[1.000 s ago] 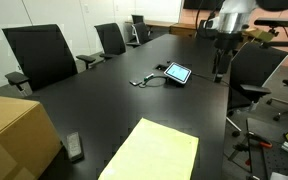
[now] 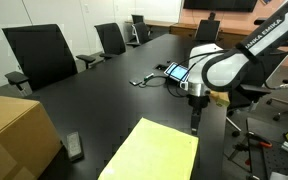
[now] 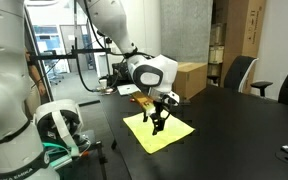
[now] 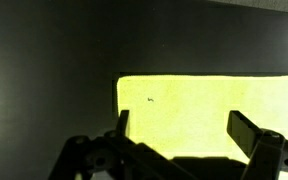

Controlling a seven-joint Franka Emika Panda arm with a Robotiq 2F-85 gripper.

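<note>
A yellow cloth or sheet lies flat on the dark table, close to its near edge. Above its corner stands my gripper, pointing down. From the other side, the gripper appears over the yellow sheet. In the wrist view the fingers are spread wide at the lower part of the picture, with the yellow sheet below and nothing held between them. One straight edge and a corner of the sheet show there. How far the fingertips are above it is hard to tell.
A cardboard box stands at the table's left end, with a dark remote-like object near it. A tablet and cables lie farther along the table. Chairs line the far side. The table's middle is clear.
The arm has come down and toward the sheet from high at the right, so the gripper is now low near the sheet's corner. The sheet has not moved.
</note>
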